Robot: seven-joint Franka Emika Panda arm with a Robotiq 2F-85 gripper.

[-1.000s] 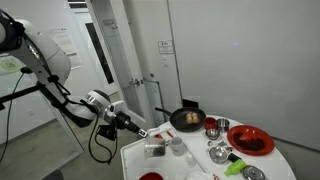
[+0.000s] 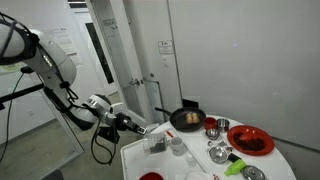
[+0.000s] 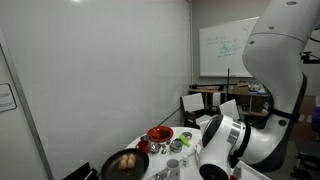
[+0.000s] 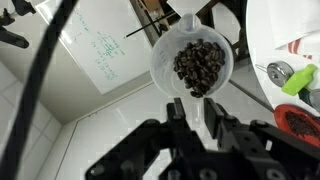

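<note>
A clear container [image 4: 159, 66] holds dark brown beans [image 4: 201, 66], which look like coffee beans, in the wrist view. My gripper is shut on the container's handle, its two dark fingers on either side of it. From the first exterior view, the container [image 2: 154, 144] is over the left part of the white table, close to the gripper [image 2: 144, 131]. The second exterior view shows the arm [image 3: 235, 135] from the front, and I cannot make out the held container there.
A white cup [image 2: 177, 146] stands just right of the container. Behind are a black pan [image 2: 177, 119] with brown items and a small red cup. A red plate [image 2: 262, 139], metal bowls and a green item [image 2: 235, 167] occupy the right; a red bowl [image 2: 151, 176] is in front.
The arm has shifted slightly, and the container appears to have turned a little in the first exterior view. The objects on the table have not moved.
</note>
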